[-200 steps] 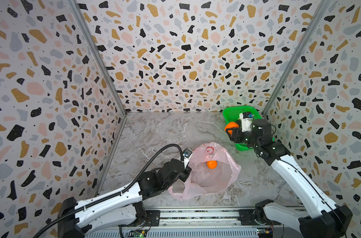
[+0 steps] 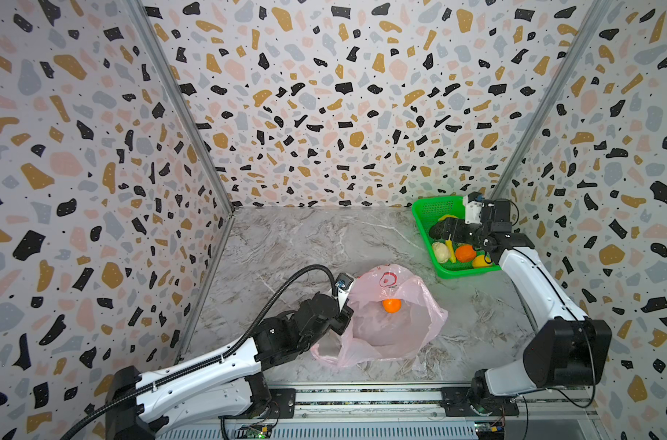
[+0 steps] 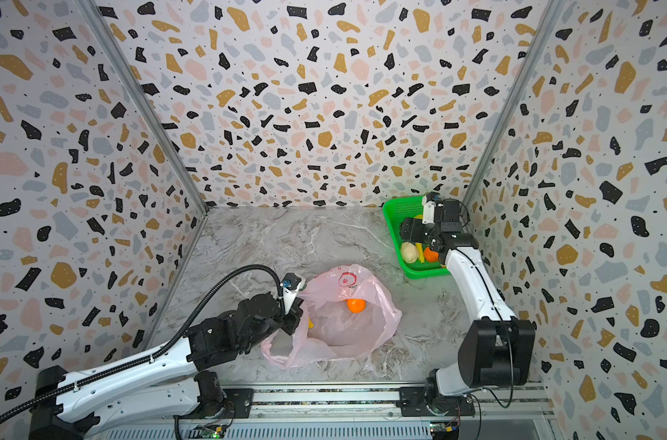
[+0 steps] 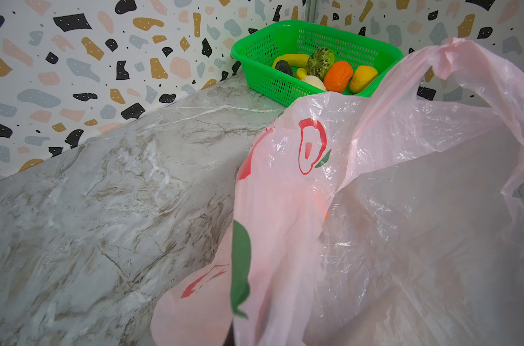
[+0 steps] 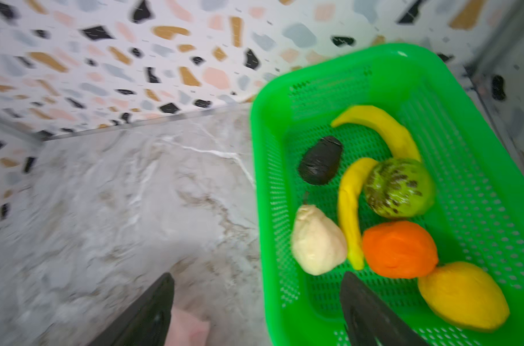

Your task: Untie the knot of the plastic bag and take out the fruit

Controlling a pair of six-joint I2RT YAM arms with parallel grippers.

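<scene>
The pink plastic bag (image 2: 370, 344) lies open on the table, with an orange fruit (image 2: 392, 305) inside; a bit of yellow shows near its left side in the top right view. My left gripper (image 2: 340, 315) is at the bag's left side, buried in the plastic; its fingers are hidden in its wrist view, so its state is unclear. My right gripper is over the green basket (image 5: 262, 219), fingers apart with nothing between them. The basket holds an orange fruit (image 5: 400, 250), a pale pear (image 5: 319, 242), bananas (image 5: 354, 225) and several others.
Bare marble table (image 2: 296, 234) stretches across the back and left. The basket stands at the back right, close to the patterned walls.
My right gripper has moved back and right over the basket and no longer has the orange fruit, which now lies in the basket. The left arm is nearly unchanged.
</scene>
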